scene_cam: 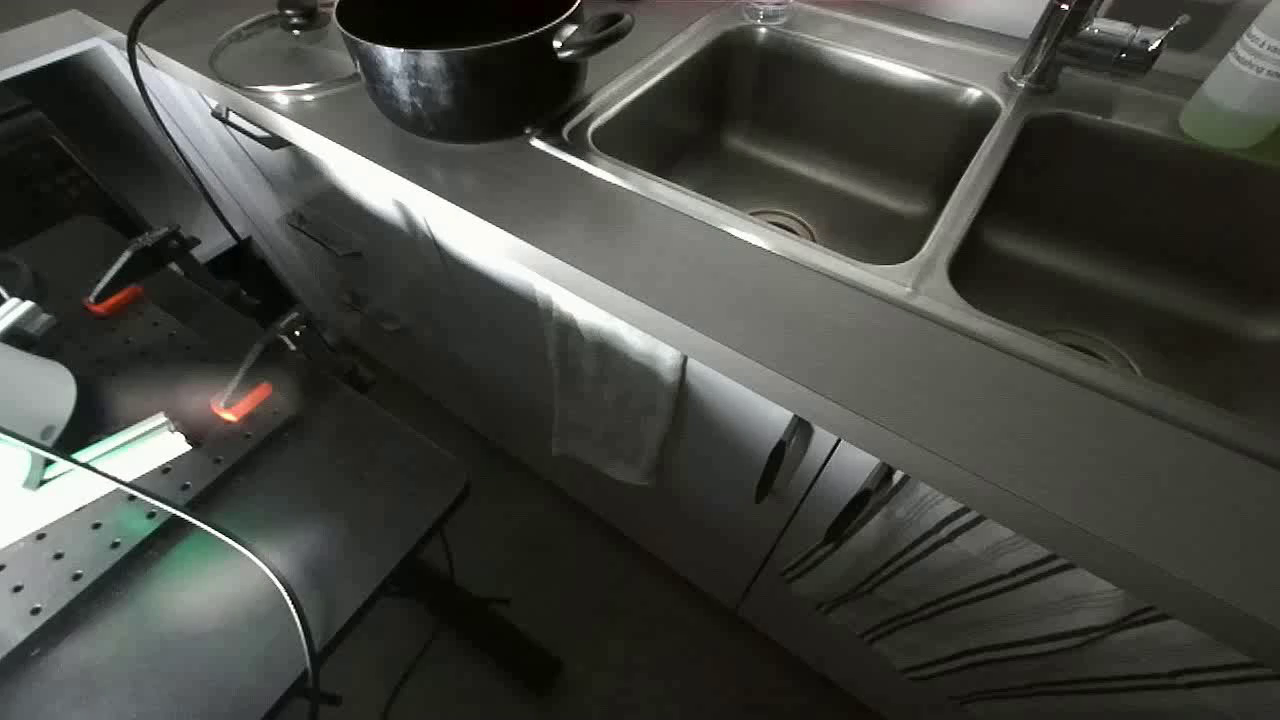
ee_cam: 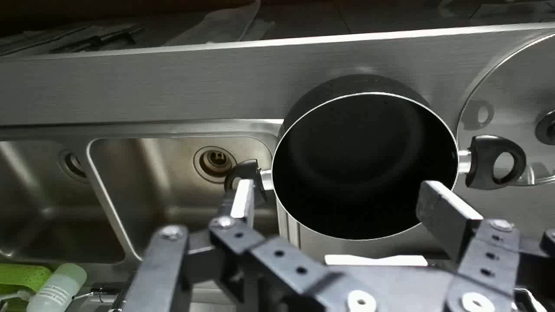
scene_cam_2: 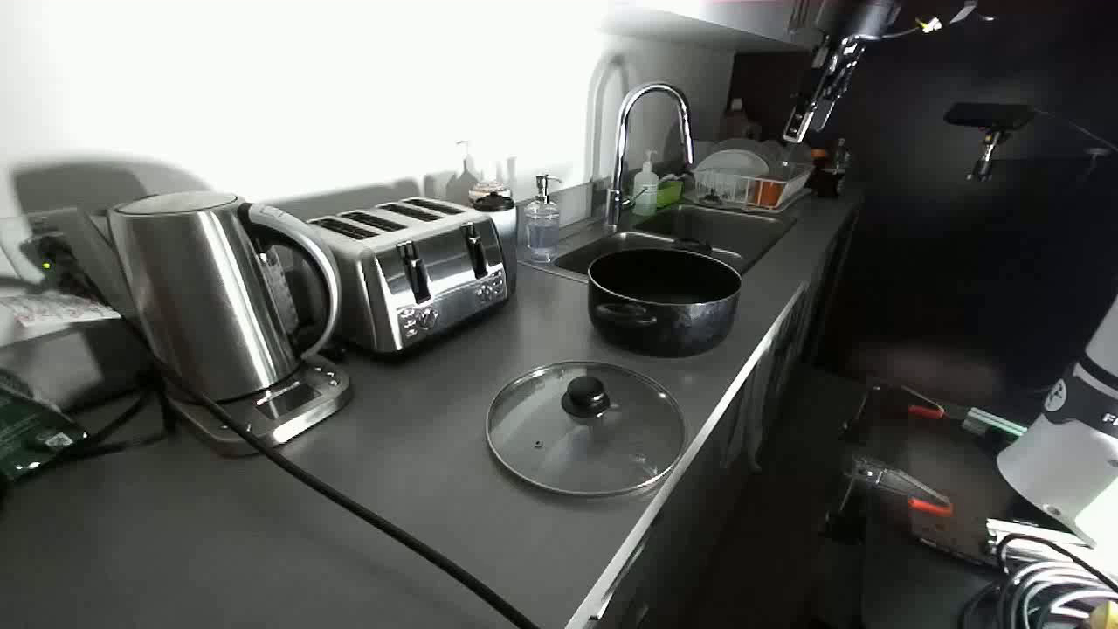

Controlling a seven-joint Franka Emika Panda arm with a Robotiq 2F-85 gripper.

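Observation:
A black two-handled pot point(scene_cam_2: 665, 314) stands on the counter beside the sink, and its inside looks dark and empty in the wrist view. Near it lies a clear glass lid point(scene_cam_2: 545, 451) with a black knob point(scene_cam_2: 584, 397). My gripper is open, its two fingers point(ee_cam: 448, 218) wide apart above the pot, nothing between them. In exterior view 2 the gripper point(scene_cam_2: 807, 127) hangs high at the upper right, pointing down. Exterior view 1 shows the pot point(scene_cam: 462, 78) but not the gripper.
A double sink point(scene_cam: 780, 132) with a tall faucet point(scene_cam_2: 618, 157) adjoins the pot. Along the wall stand a kettle point(scene_cam_2: 210, 293), a toaster point(scene_cam_2: 419, 262) and a soap dispenser point(scene_cam_2: 541, 225). A dish rack point(scene_cam_2: 749, 189) sits beyond the sink. A black cable point(scene_cam_2: 356, 508) crosses the near counter.

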